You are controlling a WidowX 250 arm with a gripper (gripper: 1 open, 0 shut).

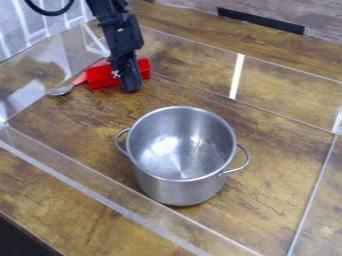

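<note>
My black gripper [130,76] is low over a red block [104,75] at the upper left, in contact with it or just in front of it. It looks shut; whether anything is between its fingers is hidden. A spoon [62,90] with a metal head lies just left of the block. A large steel pot [179,172] with two side handles stands in the lower middle of the wooden table.
The table [274,120] is clear to the right and at the lower left. A pale wall with bars is at the top left, and a dark panel is at the top right. Light edges of clear plastic mark the tabletop.
</note>
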